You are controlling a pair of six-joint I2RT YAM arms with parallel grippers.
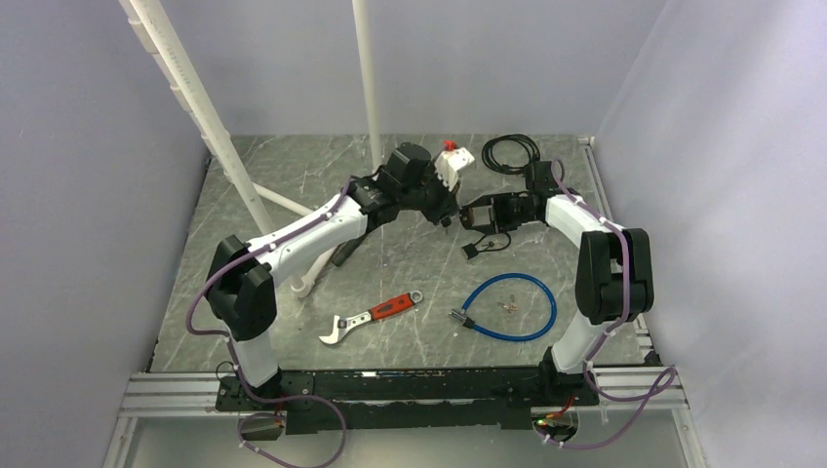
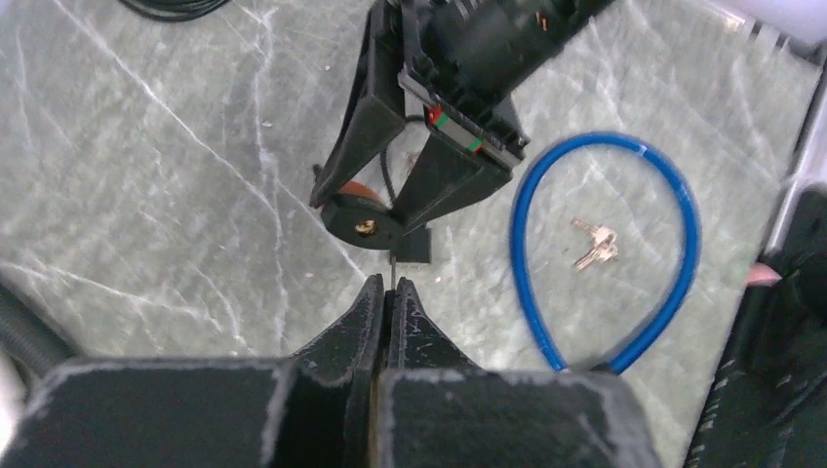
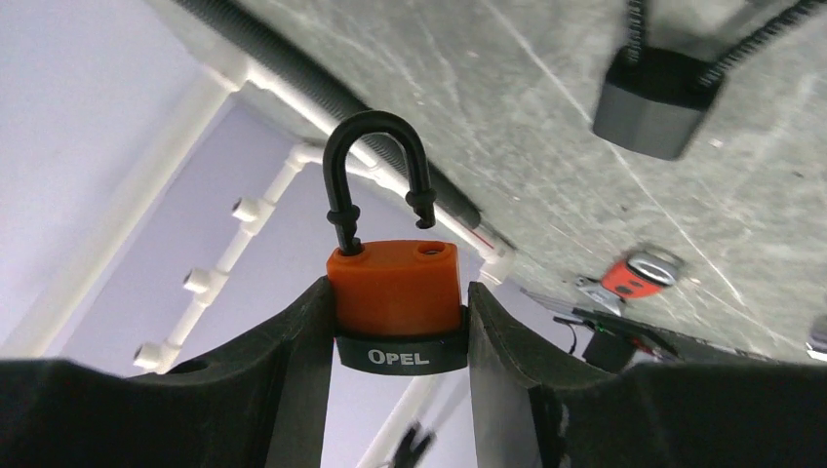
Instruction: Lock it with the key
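The orange padlock [image 3: 395, 283] with a black OPEL band sits between the fingers of my right gripper, which is shut on it. Its black shackle [image 3: 375, 122] stands raised, with one leg free above its hole. In the left wrist view, the brass keyhole [image 2: 366, 227] on the lock's black underside faces my left gripper. That gripper is shut, and a thin sliver, apparently the key [image 2: 393, 268] edge-on, sticks out from its tips. The key is apart from the keyhole, below and right of it in this view.
Loose keys [image 2: 597, 244] lie inside the blue hose [image 2: 524, 244]. A black block [image 1: 470, 251] on a cable rests below the right gripper. The red-handled wrench [image 1: 371, 314] lies near the front, a black cable coil [image 1: 510, 153] at the back. White pipes [image 1: 210, 127] stand left.
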